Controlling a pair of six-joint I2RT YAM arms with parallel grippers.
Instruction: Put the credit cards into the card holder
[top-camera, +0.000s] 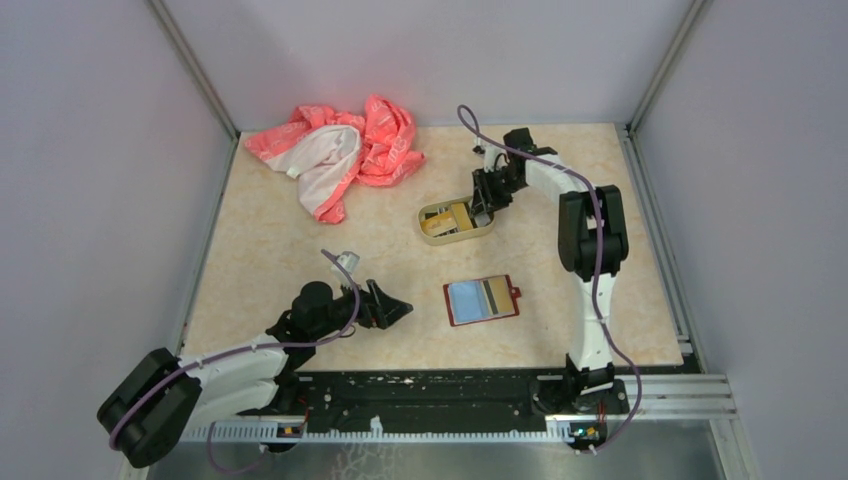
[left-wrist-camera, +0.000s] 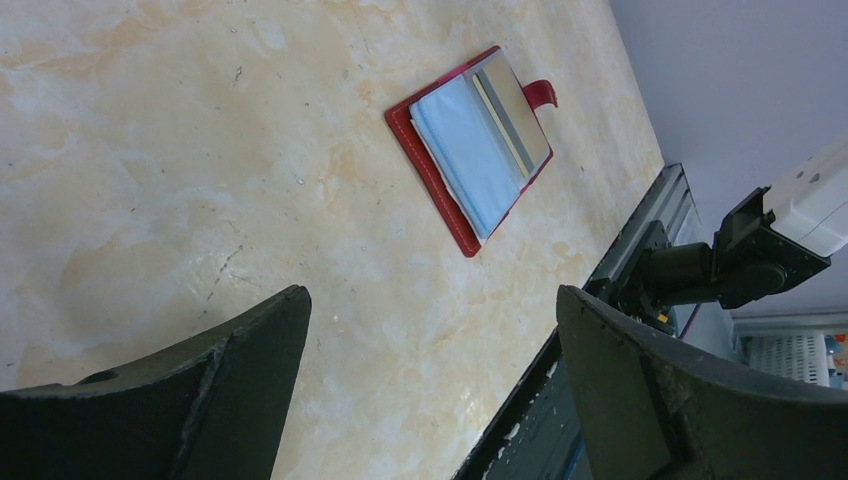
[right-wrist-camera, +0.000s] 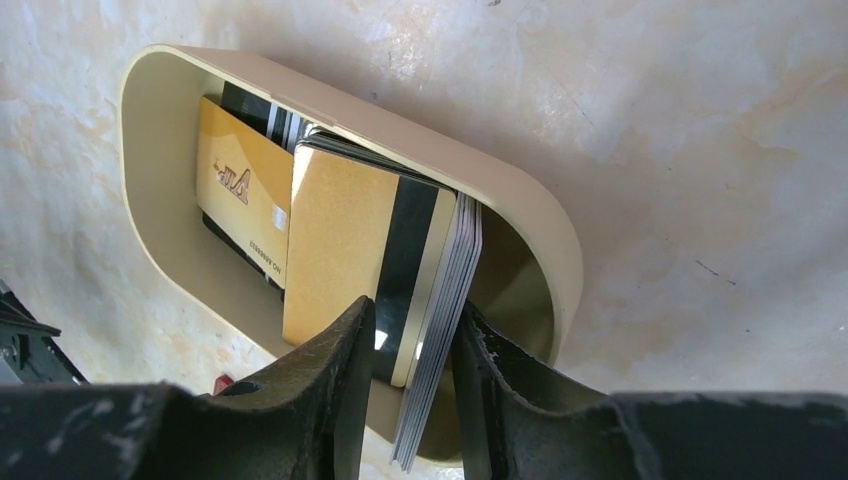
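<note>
In the top view a beige oval tray (top-camera: 430, 232) holds yellow, black and silver cards (right-wrist-camera: 340, 230). My right gripper is down at the tray's right end, its fingers on either side of the upright edges of a silvery stack of cards (right-wrist-camera: 440, 290); whether it grips them is unclear. The red card holder (left-wrist-camera: 437, 195), with blue and gold cards in it, lies at front right of the table. My left gripper (top-camera: 385, 300) stands open at the front left, empty, left of the holder.
A crumpled pink-and-white cloth (top-camera: 385, 150) lies at the back left. Bare table surrounds the tray and the holder, with free room at the left and centre.
</note>
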